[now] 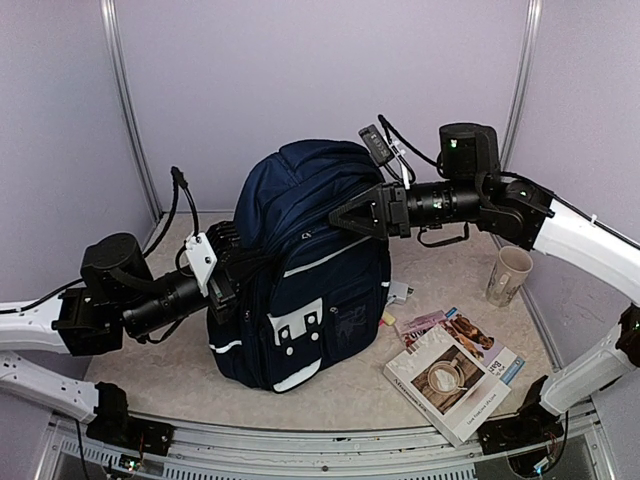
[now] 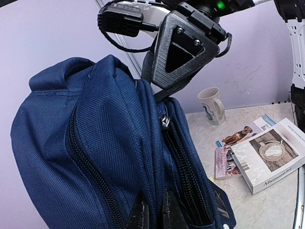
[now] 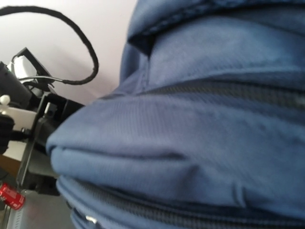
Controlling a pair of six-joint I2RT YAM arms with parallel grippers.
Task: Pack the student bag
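The navy backpack stands upright in the middle of the table, its front facing the near side. At its left side, my left gripper is shut on a fold of the bag's fabric beside the front zipper. My right gripper stands open by the upper front of the bag, near a zipper pull. In the right wrist view blurred blue fabric and zippers show close up, with my left gripper and a red can at the left edge; the right fingertips are out of sight there. The bag's inside is hidden.
To the right lie a thick white book, a thin booklet partly under it, and a pink item. A mug stands farther back by the right wall. Small white and yellow items sit beside the bag.
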